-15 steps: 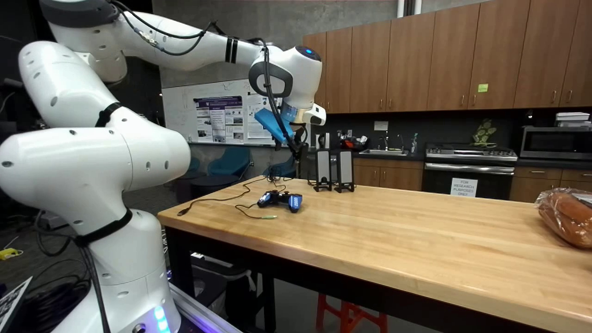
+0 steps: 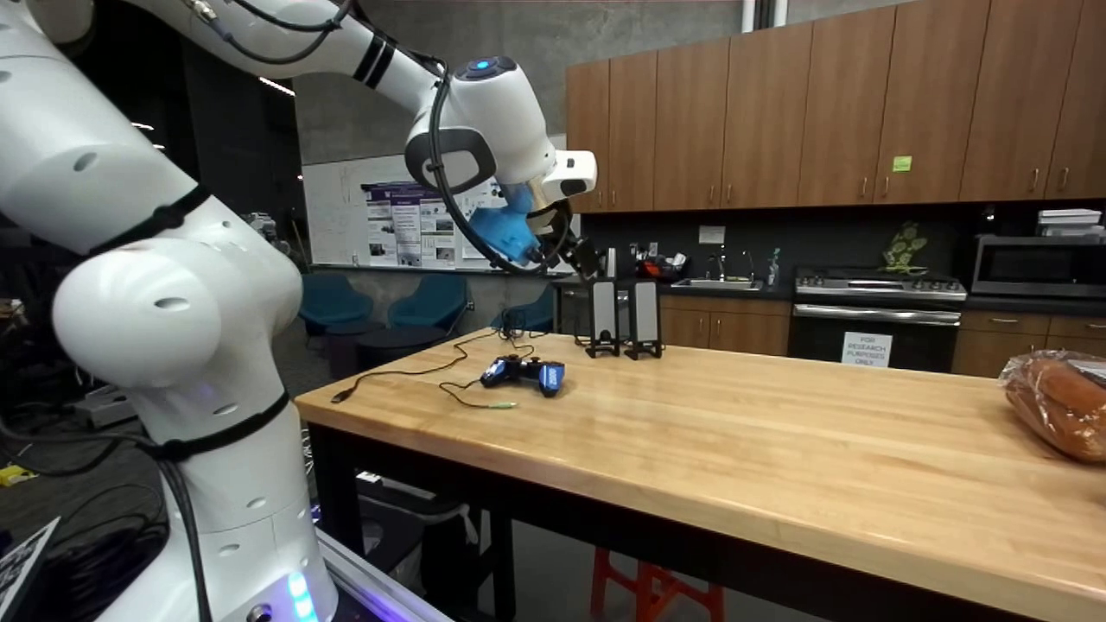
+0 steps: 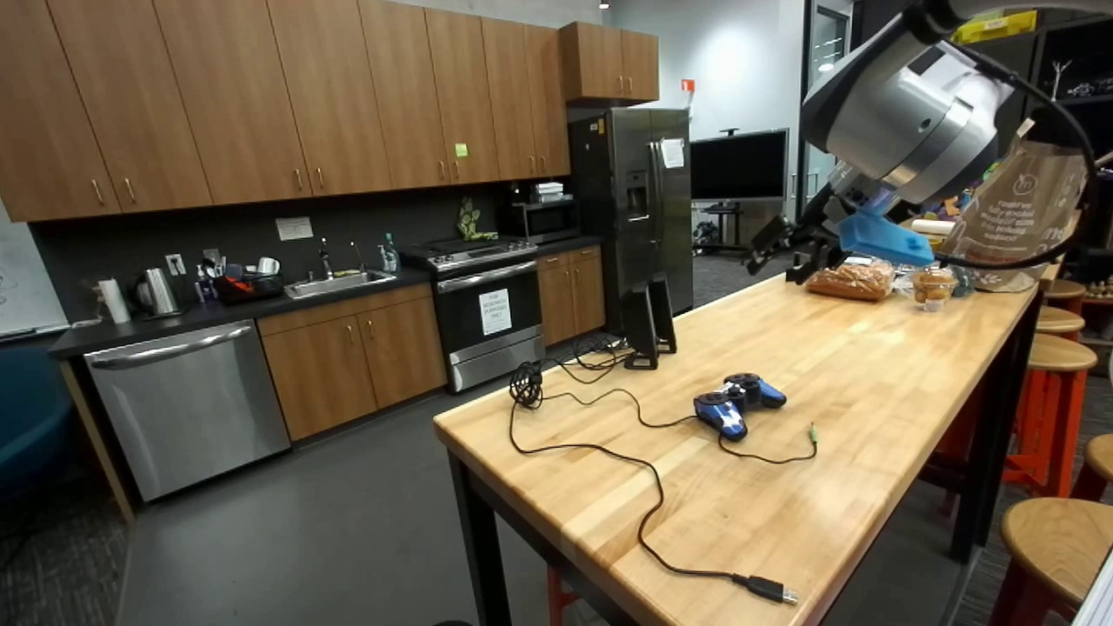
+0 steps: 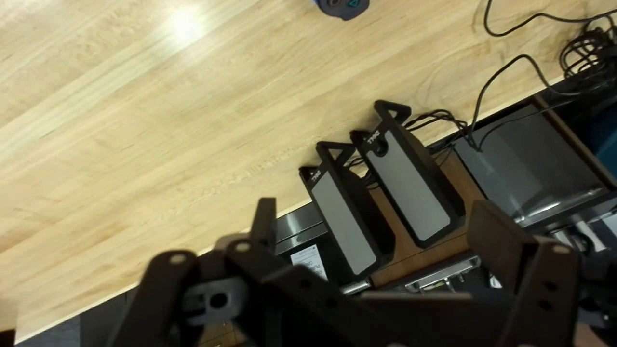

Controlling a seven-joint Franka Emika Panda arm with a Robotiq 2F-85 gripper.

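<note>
My gripper is open, its fingers (image 4: 264, 222) spread wide apart and nothing held between them. In exterior view 2 the gripper (image 3: 784, 257) hangs tilted, above the table's height. The wrist view has two black Dell speakers with grey fronts, a left speaker (image 4: 344, 222) and a right speaker (image 4: 408, 185), beyond and between the fingertips. They stand upright side by side near the table's far edge. A blue and black game controller (image 2: 524, 373) lies on the wooden table (image 2: 788, 435); only a corner of it shows in the wrist view.
The speakers' black cable (image 3: 626, 456) winds over the table's near end to a USB plug (image 3: 767, 589). A short cord with a green tip (image 3: 814, 433) lies beside it. Bagged bread (image 2: 1063, 404) sits at the far end. The table's middle is bare.
The arm has drawn back to the left in exterior view 1. The gripper, hanging more downward a second ago, now angles toward the speakers. Objects on the table have not moved.
</note>
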